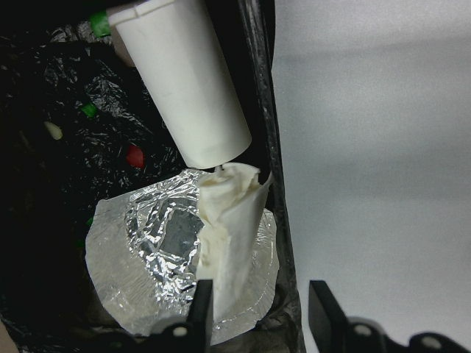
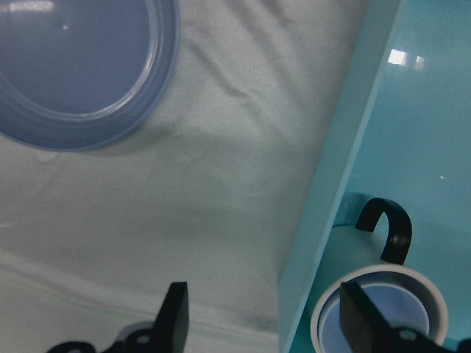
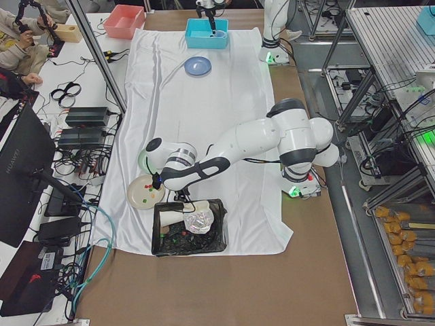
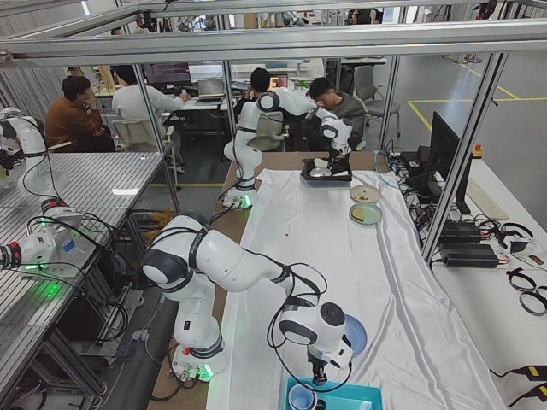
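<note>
My left gripper hangs over a black-lined bin (image 3: 163, 244), its fingers apart. Beneath it a crumpled white paper piece (image 1: 228, 235) lies on a foil disc (image 1: 125, 265), beside a white cylinder (image 1: 184, 88); small green and red bits lie on the liner. My right gripper stands open above the rim of a blue box (image 2: 324, 184) holding a mug (image 2: 338, 250) with a black handle. A blue plate (image 2: 73, 66) is beside the box.
A beige plate (image 3: 143, 200) with small pieces and a green plate (image 4: 366, 218) with a yellow item are near the bin. The cloth's middle is clear. A monitor and electronics line one side.
</note>
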